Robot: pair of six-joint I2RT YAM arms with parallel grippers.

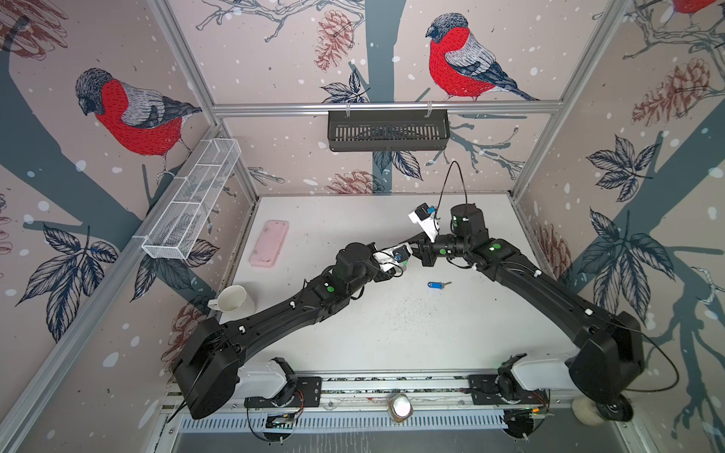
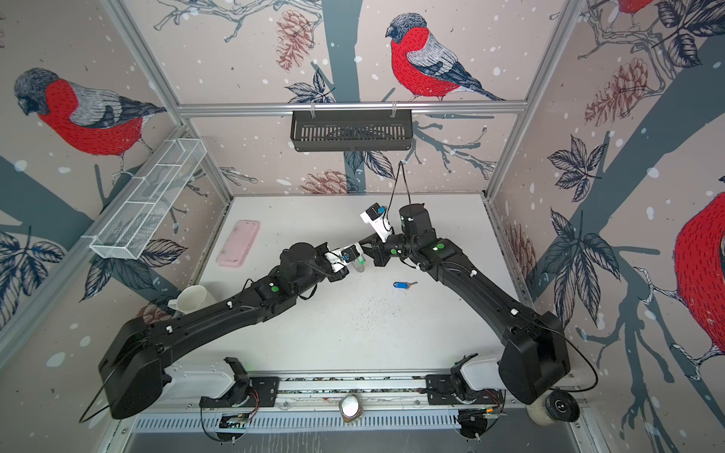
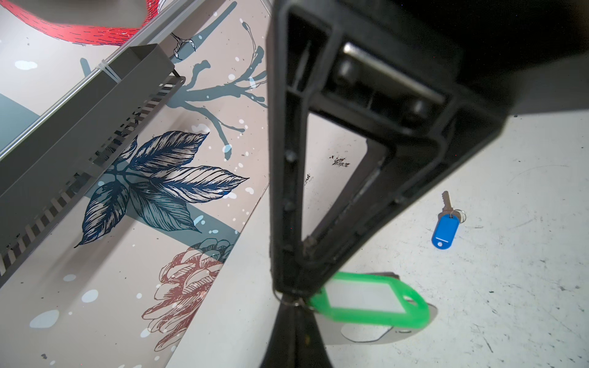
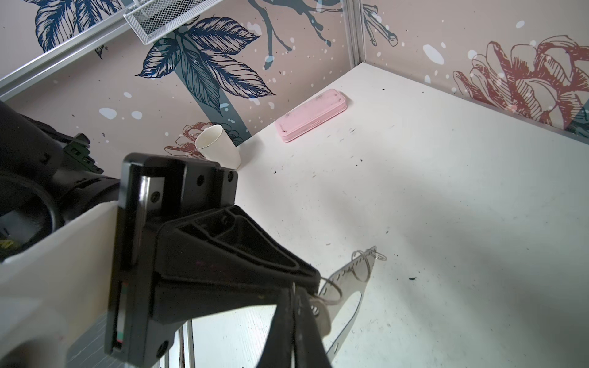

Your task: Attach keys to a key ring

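My left gripper and right gripper are both shut, tips meeting above the table. A thin wire ring (image 4: 335, 293) loops at the tips; I cannot tell which fingers pinch it. Right beside the tips, a green tag (image 3: 375, 300) with a pale label hangs in the left wrist view; a bit of it (image 1: 404, 264) shows below the grippers from above. Close by is a flat grey piece (image 4: 349, 282) with a toothed edge and oval opening, another small ring (image 4: 362, 265) at its end. Apart on the table lies a key (image 3: 446, 202) ringed to a blue tag (image 3: 445, 231).
A pink case (image 1: 269, 243) lies at the table's left, with a white mug (image 1: 232, 302) nearer the left front. The table's front half has the mug at its left edge and my arms reaching over it. A dark basket (image 1: 389, 132) hangs at the back, a white wire shelf (image 1: 192, 200) on the left.
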